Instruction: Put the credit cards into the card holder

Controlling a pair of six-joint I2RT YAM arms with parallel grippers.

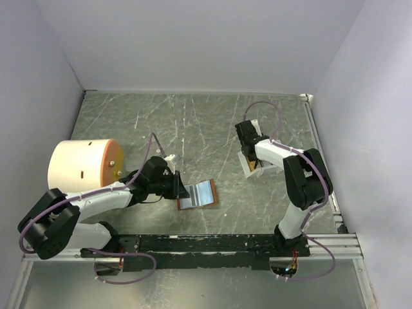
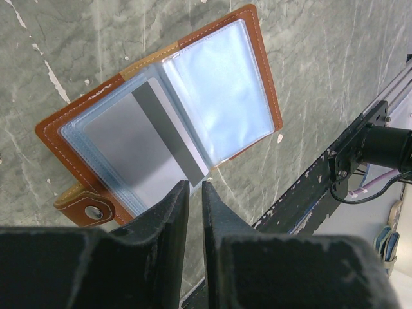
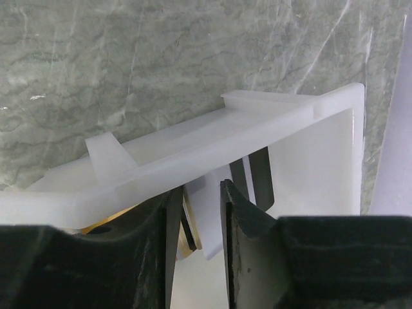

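The brown card holder (image 2: 264, 64) lies opened flat on the table. One clear pocket (image 2: 225, 90) looks empty; the other has a grey card with a dark stripe (image 2: 168, 132) in it. Just off the holder's edge, my left gripper is slightly open, nothing between its fingers. My right gripper is part open at the white bin (image 3: 193, 158). In that bin, a whitish card with dark stripes (image 3: 261, 177) shows past the fingers, beside a gold-edged card (image 3: 190, 228). Whether the fingertips touch a card I cannot tell.
A large cream cylinder with an orange end (image 1: 80, 170) stands at the left. Side walls (image 1: 380, 129) bound the table. The table's middle and back (image 1: 167, 119) are bare. The bin's raised rim lies close to my right fingers.
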